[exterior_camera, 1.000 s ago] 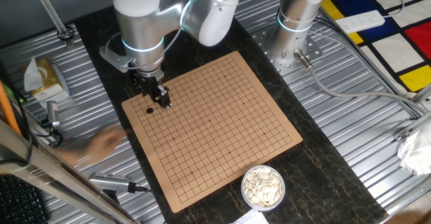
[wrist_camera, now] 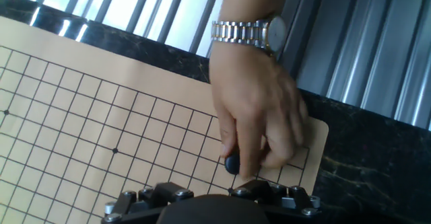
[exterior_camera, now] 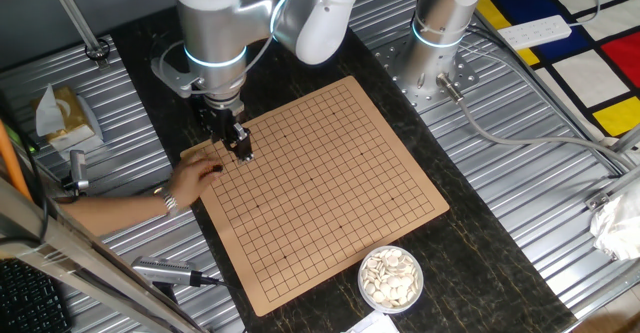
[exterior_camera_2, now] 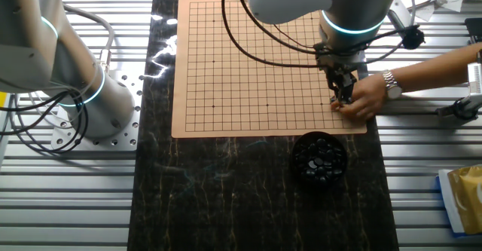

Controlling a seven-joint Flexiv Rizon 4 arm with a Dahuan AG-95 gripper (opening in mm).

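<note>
A black stone (wrist_camera: pixel 232 162) is at a person's fingertips, close to one corner of the wooden grid board (exterior_camera: pixel 310 183). The person's hand (wrist_camera: pixel 252 106), with a metal watch at the wrist, reaches over the board's edge and partly covers the stone. Right beside the hand, over the same corner area, is my gripper (exterior_camera: pixel 244 155). Only dark finger linkages show along the bottom of the wrist view, and how far the fingers stand apart is unclear. No stone shows at the gripper in any view.
A round container of white stones (exterior_camera: pixel 391 279) stands by one board edge, and a black bowl of black stones (exterior_camera_2: pixel 318 159) by another. The rest of the board looks bare. My own arm's base (exterior_camera: pixel 433 58) is mounted beside the table.
The hand has come in from the left and reached the black stone, which lay uncovered on the board before. The stone has shifted slightly toward the board's edge. My arm has moved only slightly.
</note>
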